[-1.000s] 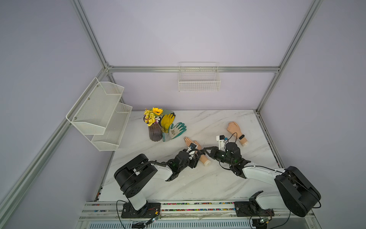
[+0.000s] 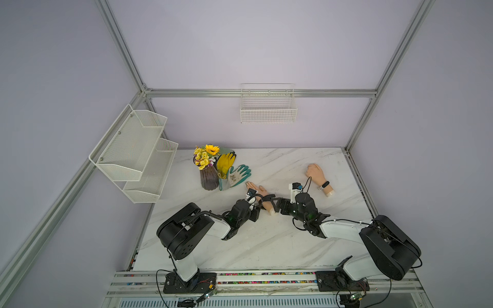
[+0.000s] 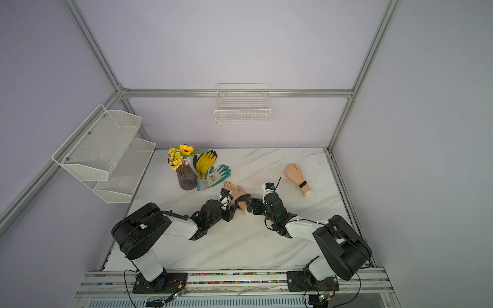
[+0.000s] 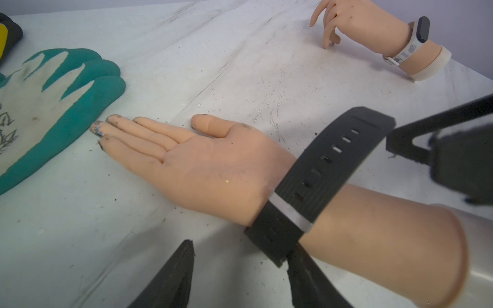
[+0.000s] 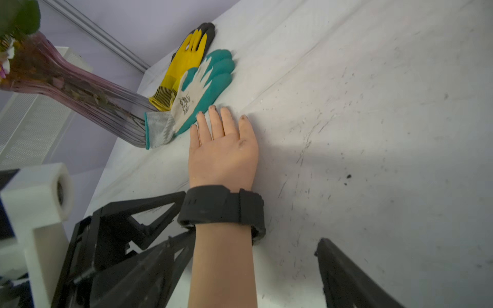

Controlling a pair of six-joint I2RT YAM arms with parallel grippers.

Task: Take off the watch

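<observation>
A black watch (image 4: 318, 179) with a holed strap and a pale keeper band wraps the wrist of a palm-up mannequin hand (image 4: 215, 164). In the right wrist view the same watch (image 5: 220, 205) still circles the wrist. My left gripper stands open below the strap's lower end, its right fingertip touching or very close to it. From the left, its black fingers (image 5: 154, 205) reach the watch in the right wrist view. My right gripper is open, one finger to each side of the forearm, behind the watch. The watch's underside is hidden.
A second mannequin hand (image 2: 317, 177) with a white-strapped watch (image 4: 410, 43) lies at the right. Gloves (image 2: 238, 175) and a flower vase (image 2: 209, 178) stand back left. The front of the table is bare.
My right gripper has moved left and toward the table's front, over the forearm. The mannequin hand has shifted slightly, and my left gripper is a little farther left than a second ago.
</observation>
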